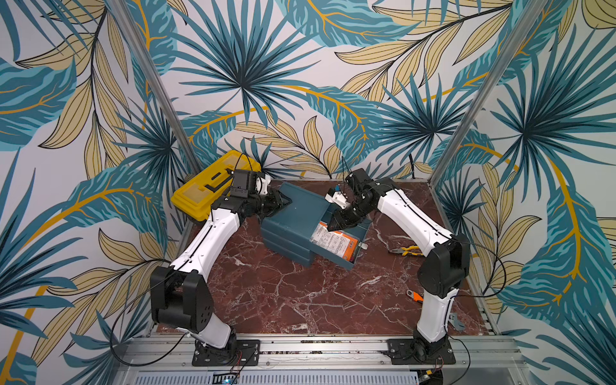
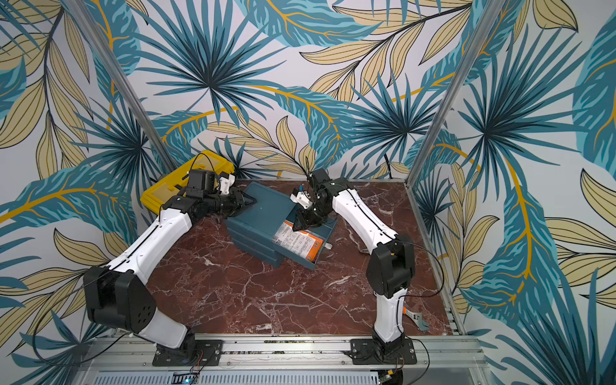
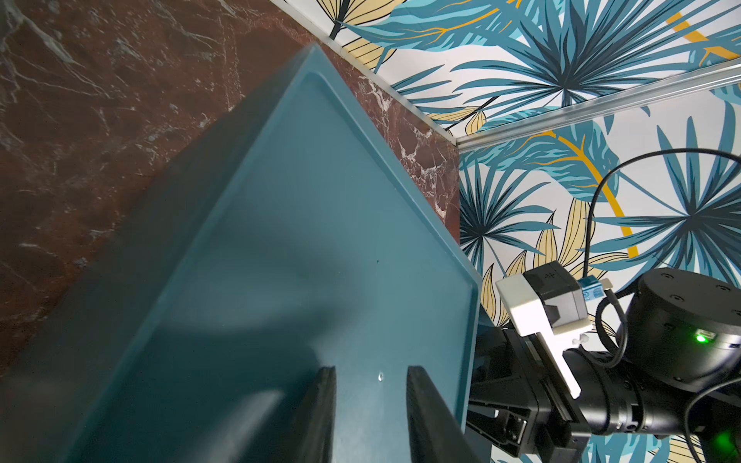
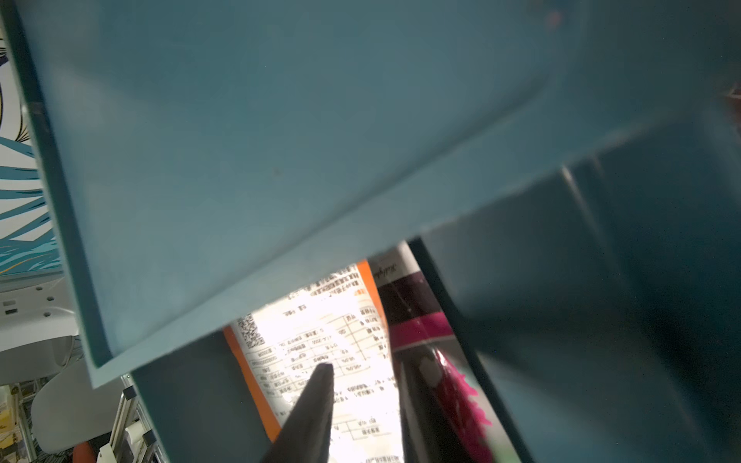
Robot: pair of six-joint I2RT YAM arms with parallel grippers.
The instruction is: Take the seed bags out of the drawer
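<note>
A teal drawer unit [image 1: 292, 211] stands mid-table with its drawer [image 1: 349, 260] pulled out toward the front right. Inside lie a white-and-orange seed bag [image 4: 308, 332] and a dark pink-patterned seed bag [image 4: 432, 378], both partly hidden under the unit's overhang in the right wrist view. My left gripper is part open over the unit's top, with nothing visible between its fingers. My right gripper is part open above the bags in the drawer; whether its fingertips touch them is unclear.
A yellow toolbox [image 1: 199, 192] stands at the back left. Pliers [image 1: 404, 251] and an orange-handled tool [image 1: 415, 296] lie on the right. The front middle of the marble table [image 1: 346, 308] is clear.
</note>
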